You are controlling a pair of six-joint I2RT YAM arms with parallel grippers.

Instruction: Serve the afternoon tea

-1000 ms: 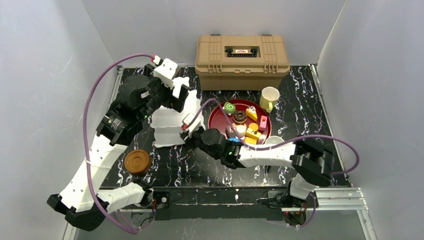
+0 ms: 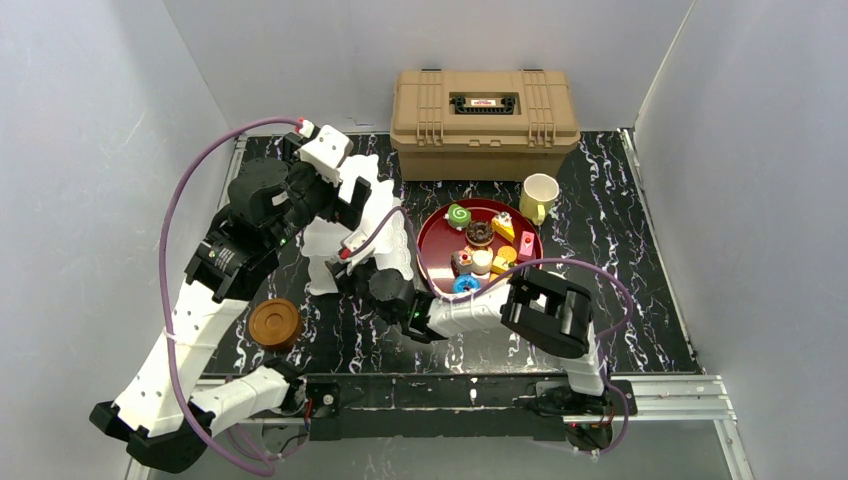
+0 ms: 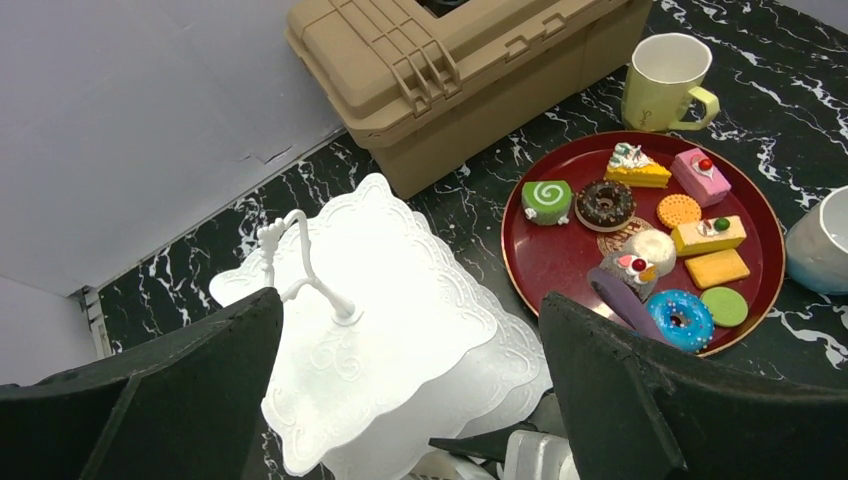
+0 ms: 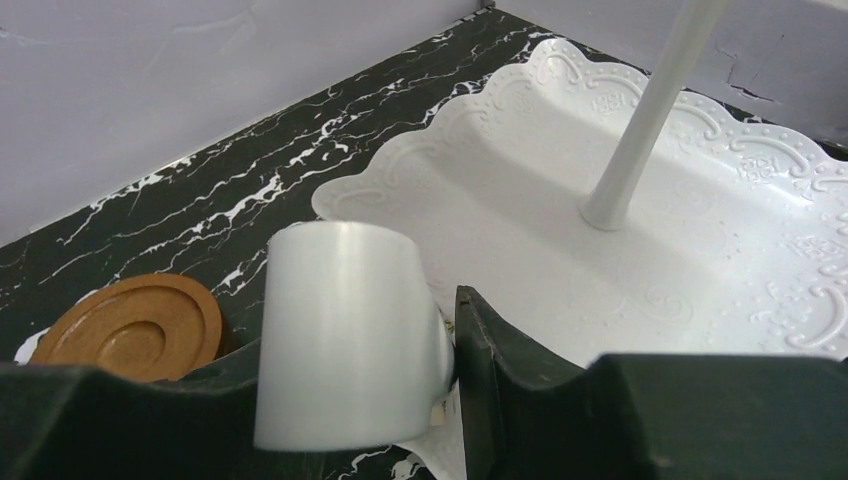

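Note:
A white tiered stand [image 3: 380, 280] with scalloped square plates fills the left middle; its post [image 4: 640, 140] rises from a plate. My left gripper hangs open above it, nothing between its fingers. My right gripper is low at the stand's front edge, around the white handle end of a piece of cutlery. A red tray [image 2: 432, 245] holds several cakes, donuts and biscuits. A pale yellow mug [image 2: 538, 195] stands behind the tray, and a second cup [image 3: 820, 250] to its right.
A tan toolbox [image 2: 485, 130] stands along the back wall. A round wooden coaster [image 2: 275, 322] lies at the front left. The right side of the marble table [image 2: 630, 300] is mostly clear.
My right arm has moved leftward to the front of the stand. My left gripper has come slightly down and forward in the top view.

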